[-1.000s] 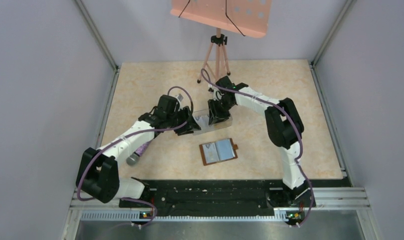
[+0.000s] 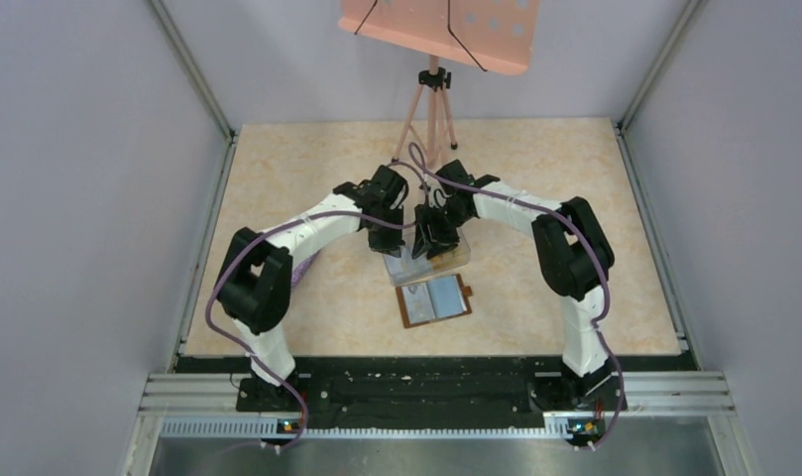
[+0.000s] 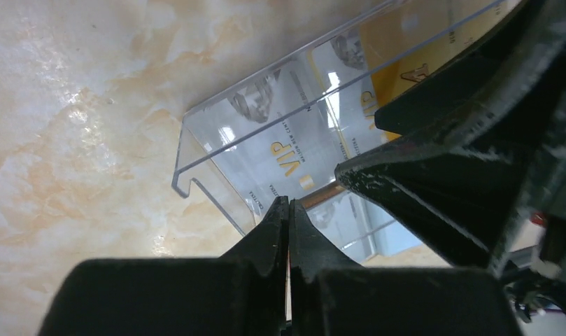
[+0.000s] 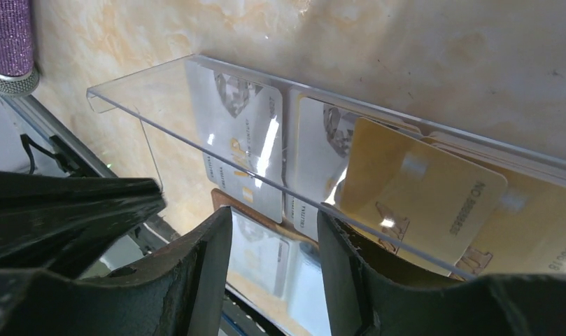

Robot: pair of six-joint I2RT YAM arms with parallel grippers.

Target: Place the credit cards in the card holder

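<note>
A clear box (image 2: 438,277) lies behind the open brown card holder (image 2: 436,320), close against it. Silver VIP cards (image 4: 239,122) rest in its left part and gold cards (image 4: 423,192) in its right part. A pale, card-like piece with a grey emblem shows in the holder's left pocket (image 2: 417,301). Above the silver card (image 3: 283,150) at the box's left end is my left gripper, shut with nothing visible between its tips. My right gripper hangs over the box with fingers apart and empty; its black fingers (image 3: 420,168) stand close to the left gripper.
A purple microphone (image 2: 302,270) lies on the left of the table, partly behind my left arm. A pink tripod stand (image 2: 434,109) stands at the back. The table's right side is clear. Both grippers are crowded together over the box.
The clear box has shifted toward the front, up to the card holder, with my right gripper moving the same way. My left arm has come right, from beside the box to above its left end.
</note>
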